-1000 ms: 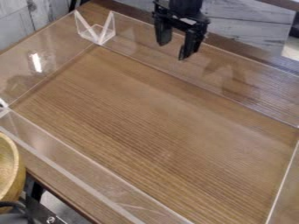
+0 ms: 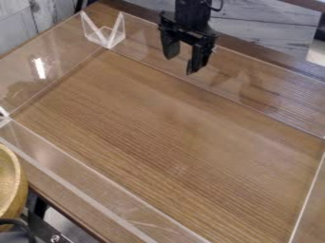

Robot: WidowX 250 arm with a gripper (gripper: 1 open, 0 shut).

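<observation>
My black robot gripper [image 2: 184, 49] hangs at the top centre over the back part of a wooden tray floor [image 2: 165, 142], its dark fingers pointing down and spread apart. Nothing shows between them. The wide wooden surface below it is bare.
A small clear V-shaped holder [image 2: 105, 30] stands at the back left corner. A yellow bowl [image 2: 8, 185] sits at the lower left edge, outside the clear walls. Marble-patterned panels lie behind. The middle of the wooden floor is clear.
The gripper has moved slightly to the left and shifted its angle a little. Nothing else has visibly moved.
</observation>
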